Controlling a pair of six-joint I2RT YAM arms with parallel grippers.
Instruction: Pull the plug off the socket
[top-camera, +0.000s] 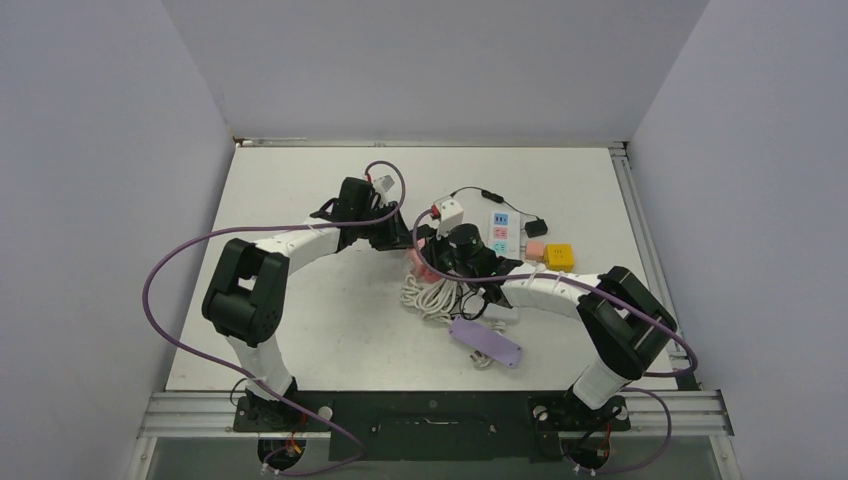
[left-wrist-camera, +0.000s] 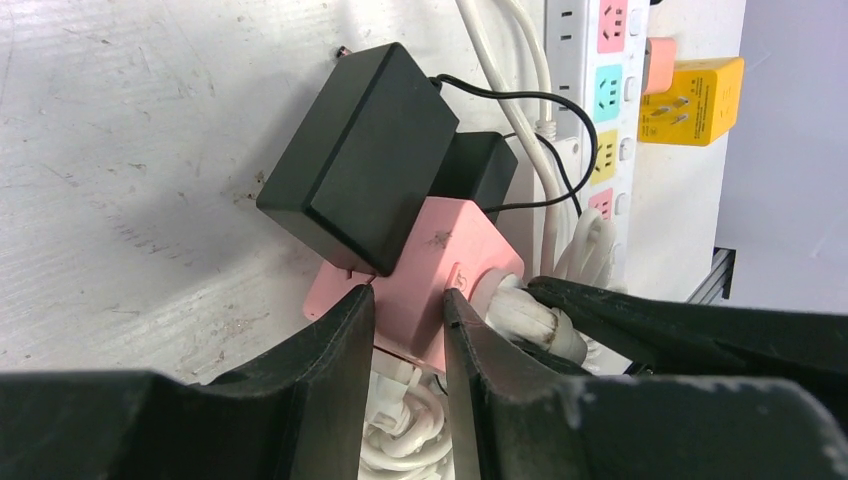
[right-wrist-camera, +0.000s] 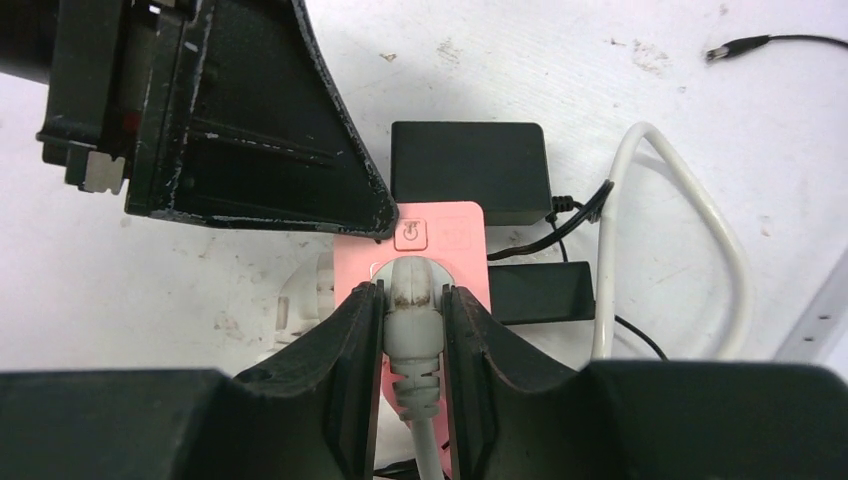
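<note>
In the left wrist view, my left gripper is shut on the pink socket block (left-wrist-camera: 440, 250), one finger on each side. My right gripper is shut on the whitish plug (right-wrist-camera: 412, 330), whose cord runs down between the fingers. The plug lies against the face of the pink socket (right-wrist-camera: 445, 230), below its small switch; whether its prongs are inside is hidden. From the left side, the plug (left-wrist-camera: 525, 320) sticks out sideways from the block, with a dark finger of the right gripper over it.
Black adapters (left-wrist-camera: 370, 150) crowd the pink block. Coiled white cord (top-camera: 432, 300), a purple strip (top-camera: 486, 341) and a multicolour power strip (top-camera: 504, 232) lie nearby, with a yellow cube (top-camera: 559, 257) to the right. The table's left side is clear.
</note>
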